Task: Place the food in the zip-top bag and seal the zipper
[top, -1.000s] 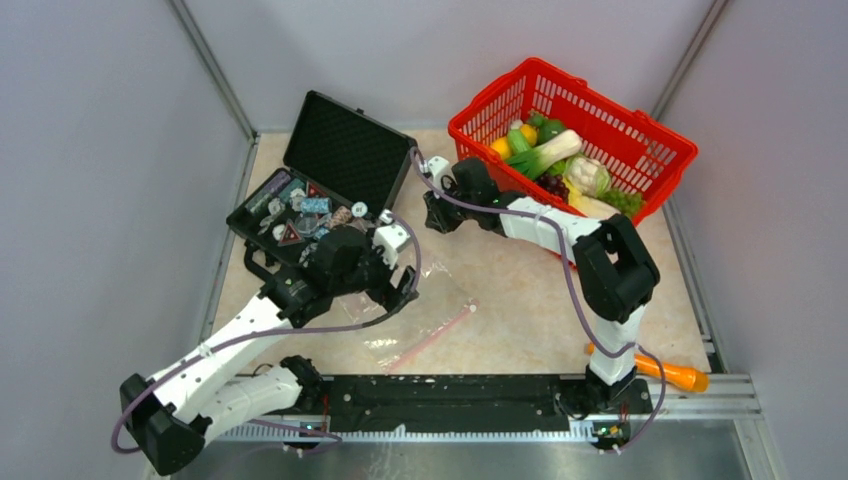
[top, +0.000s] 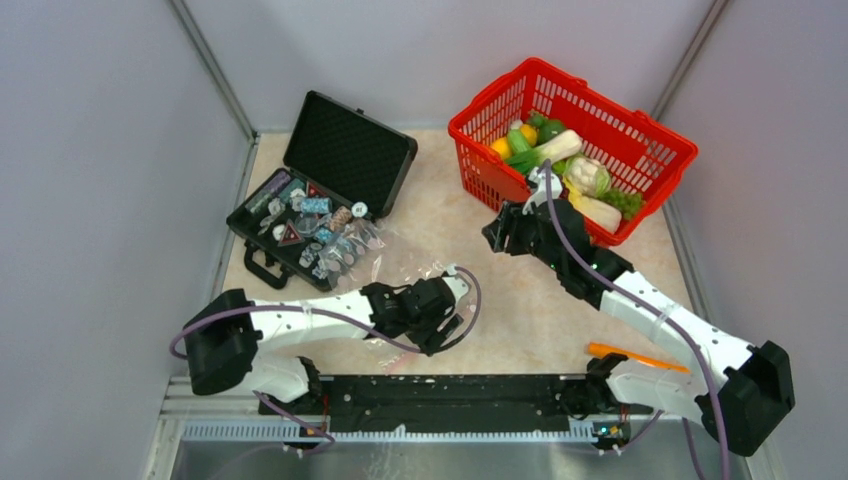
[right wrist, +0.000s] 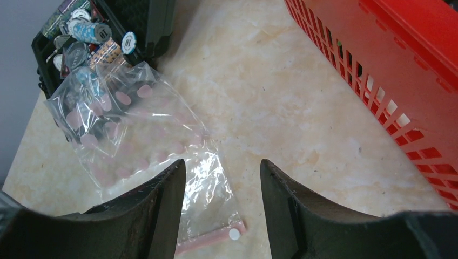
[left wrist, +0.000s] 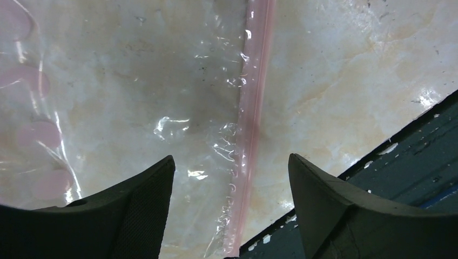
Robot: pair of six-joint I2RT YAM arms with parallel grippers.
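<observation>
A clear zip bag (right wrist: 205, 183) lies flat on the table, its far end draped against the open black case. Its pink zipper strip (left wrist: 248, 118) runs between the fingers of my left gripper, which stands part open above it with nothing held. In the top view the left gripper (top: 450, 335) covers much of the bag. My right gripper is open and empty, over bare table to the right of the bag. A white slider (right wrist: 234, 234) shows at one end of the strip. Several vegetables and fruits, such as a cauliflower (top: 587, 176), fill the red basket.
The red basket (top: 640, 145) stands at the back right, near the right arm. The black case (top: 345, 150), holding small game pieces, is at the back left. An orange object (top: 630, 355) lies under the right arm. Bare table lies at centre right.
My left gripper has moved right and towards the front, from the bag's far part to above its zipper. The right gripper has moved right and slightly towards the front.
</observation>
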